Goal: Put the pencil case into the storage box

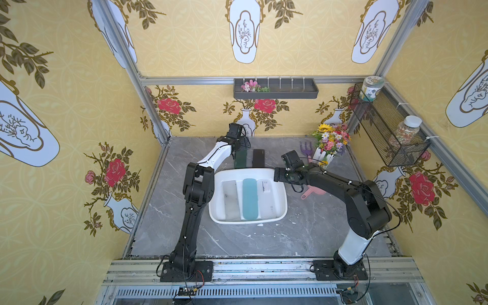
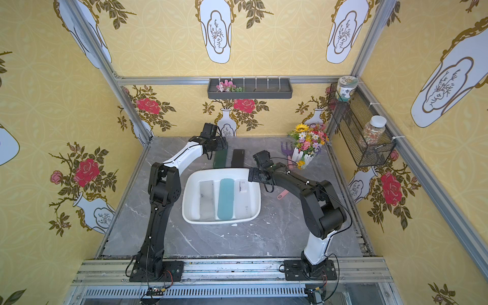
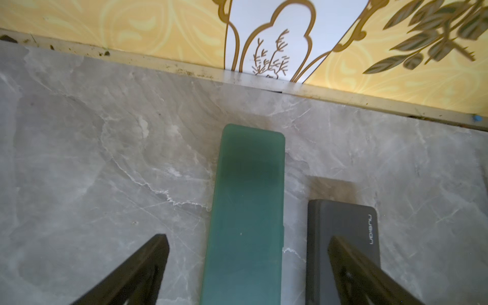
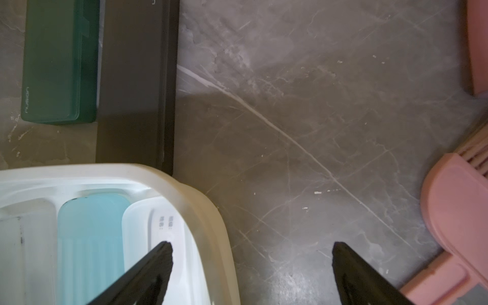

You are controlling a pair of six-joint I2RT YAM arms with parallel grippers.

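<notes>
The green pencil case [image 3: 246, 213] lies on the grey table behind the storage box, beside a dark pencil case [image 3: 340, 228]. My left gripper [image 1: 237, 142] hangs over the green case; in the left wrist view its open fingers span the case, with nothing held. The white storage box [image 1: 218, 216] holds pale grey, teal and white cases. My right gripper [image 1: 279, 173] is open and empty over the box's back right corner, with the box rim below one finger in the right wrist view.
Pink tools [image 4: 452, 213] lie right of the box, and a purple fork [image 1: 306, 148] and flower pot [image 1: 323, 157] stand or lie at the back right. A wire basket [image 1: 391, 132] hangs on the right wall. Table left of the box is clear.
</notes>
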